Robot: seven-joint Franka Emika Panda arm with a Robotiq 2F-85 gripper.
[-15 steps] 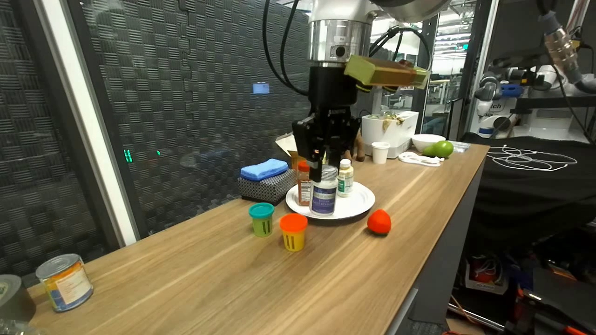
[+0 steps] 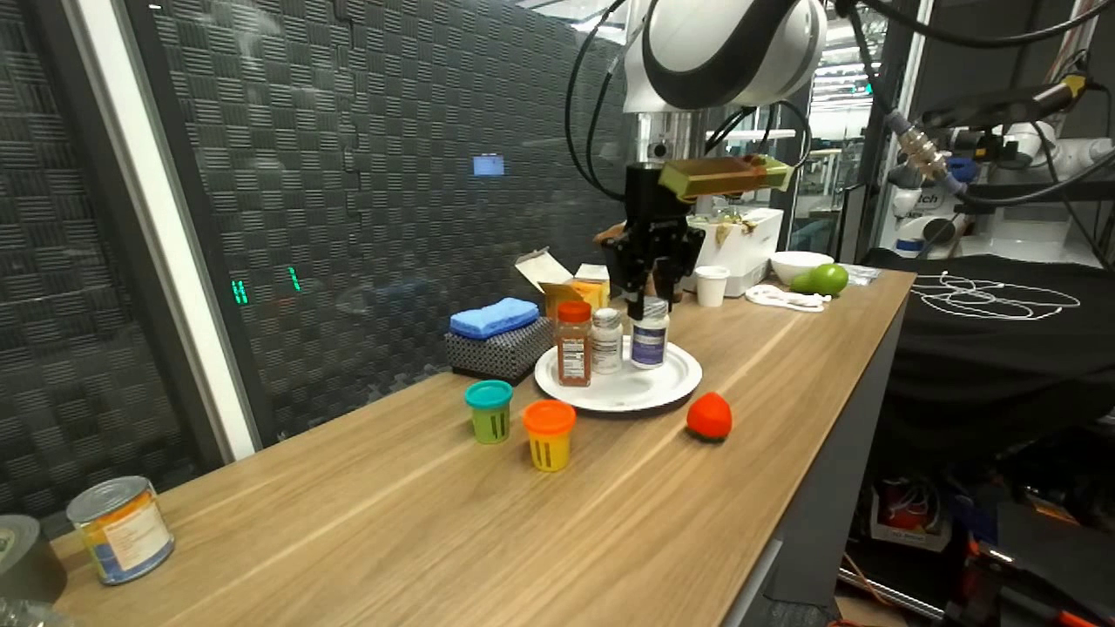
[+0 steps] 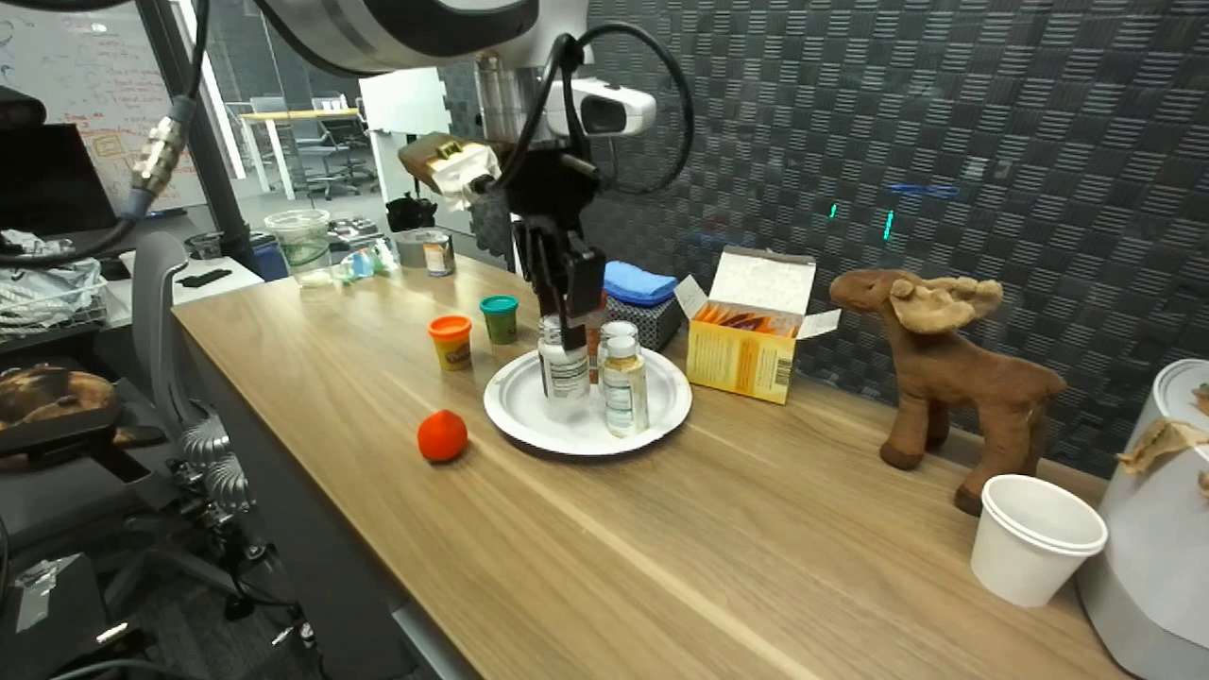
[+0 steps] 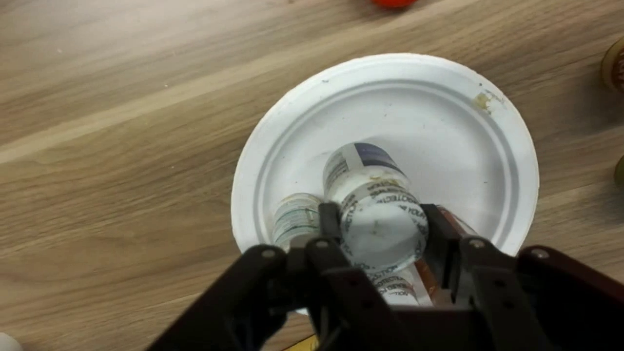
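My gripper is shut on the cap end of a white bottle with a purple label. The held bottle is upright over the white plate; I cannot tell whether its base touches the plate. Close by on the plate stand a red-capped spice bottle, another white-capped bottle, and a bottle with a pale green label. In the wrist view, the held bottle's white lid fills the space between the fingers and partly hides the others.
An orange-lidded tub, a teal-lidded tub and a red object surround the plate. Behind it are an open yellow box and a blue cloth. Clear plate surface shows beside the held bottle.
My gripper has carried the purple-labelled bottle rightward and farther back in exterior view 1, from the plate's near side to over its middle. The surrounding objects stay where they were.
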